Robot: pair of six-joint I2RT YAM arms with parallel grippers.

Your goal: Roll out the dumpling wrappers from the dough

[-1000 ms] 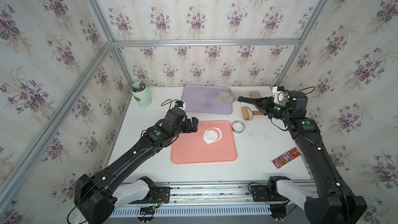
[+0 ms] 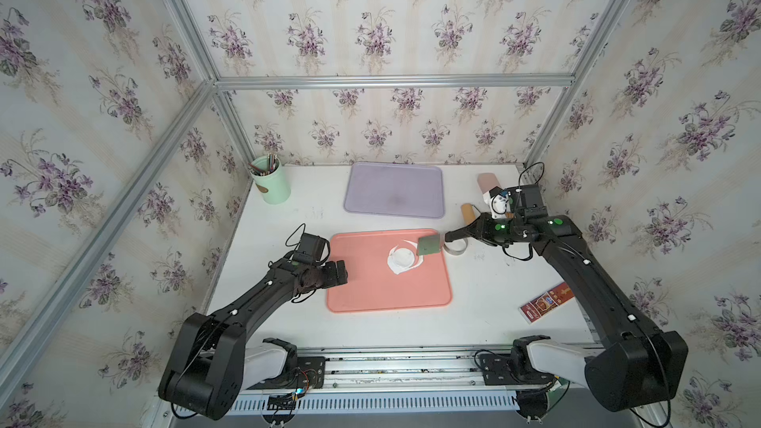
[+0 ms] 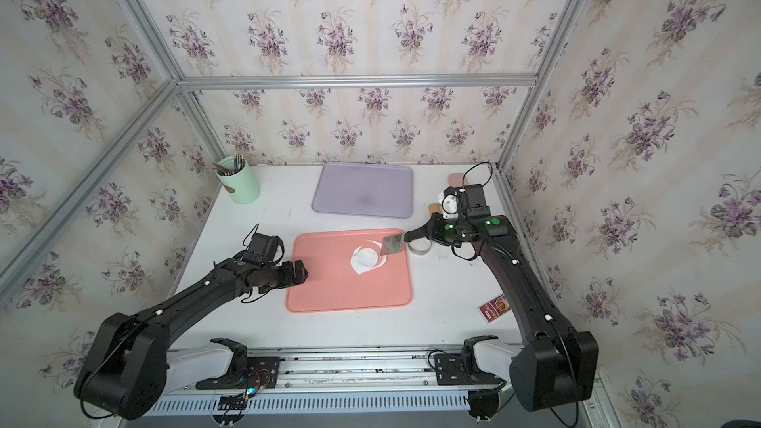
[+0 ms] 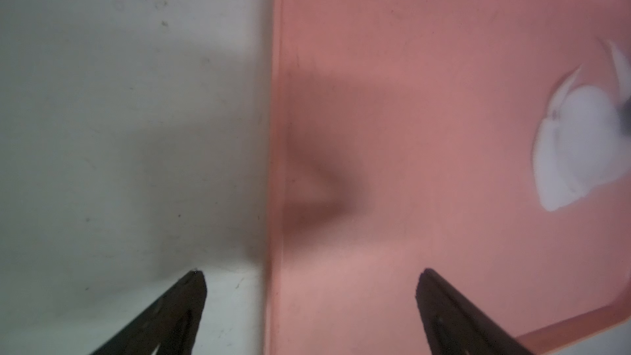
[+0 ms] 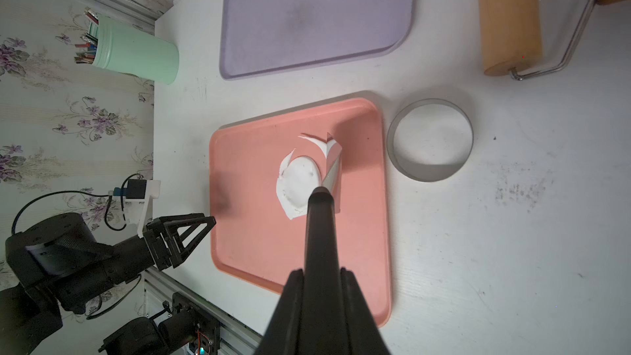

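On the pink tray (image 2: 372, 289), a round white dough wrapper (image 5: 301, 177) lies flat with a torn ring of dough scrap (image 5: 291, 209) around it. My right gripper is shut on the dark handle of a spatula (image 2: 429, 244); its thin metal blade is low over the ring's right side, and whether it touches dough I cannot tell. My left gripper stands open above the tray's left edge, nothing between its fingers. To the right of the tray sits the metal ring cutter (image 5: 430, 139). A wooden roller (image 5: 509, 16) lies beyond it.
The empty lilac tray (image 2: 394, 190) lies behind the pink one. A mint cup of utensils (image 2: 273, 184) stands back left. At the front right is a red packet (image 2: 547, 302). White table is bare left of the pink tray.
My right arm has brought the spatula from over the lilac tray down to the dough's right side. My left arm has drawn back and lower, to the pink tray's left edge.
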